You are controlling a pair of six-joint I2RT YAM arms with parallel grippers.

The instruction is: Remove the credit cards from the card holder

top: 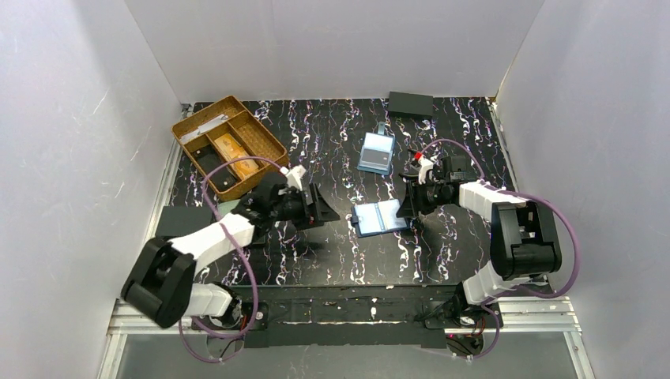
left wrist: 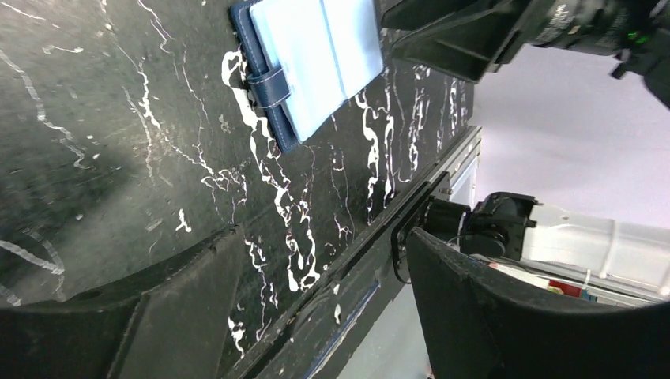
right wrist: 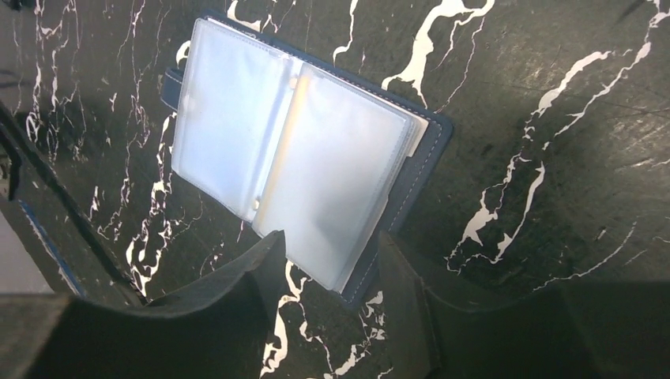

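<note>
A dark blue card holder (top: 371, 217) lies open on the marble table, its clear plastic sleeves (right wrist: 328, 158) facing up; a pale card edge shows along one side. My right gripper (top: 407, 207) hangs over the holder's right end; in its wrist view the two fingertips (right wrist: 269, 249) point at the holder's near edge, apart, with nothing seen between. My left gripper (top: 320, 209) is over the table left of the holder, its fingers spread with nothing between them.
A wicker box (top: 269, 144) with compartments sits at back left. A second holder-like item (top: 375, 154) and a dark block (top: 411, 103) lie behind. The front centre is fairly clear.
</note>
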